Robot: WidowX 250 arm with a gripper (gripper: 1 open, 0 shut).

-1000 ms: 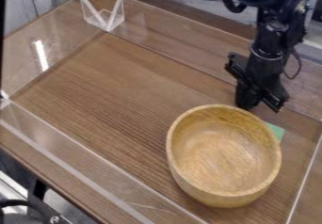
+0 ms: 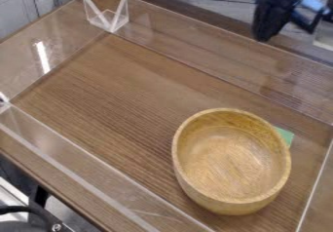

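My gripper (image 2: 271,26) is high at the top right of the camera view, dark and blurred, partly cut off by the frame's edge; its fingers look shut, with nothing visible between them. A wide round wooden bowl (image 2: 231,160) stands at the lower right of the table. A small green item (image 2: 283,135) lies just behind the bowl's right side, partly hidden by it.
A clear, angular plastic piece (image 2: 107,14) sits at the back left. A transparent edge runs along the table's left side. The middle and left of the table are bare wood.
My gripper has moved up and back, away from beside the bowl and green item, to the top edge of the view. The bowl and green item look unmoved.
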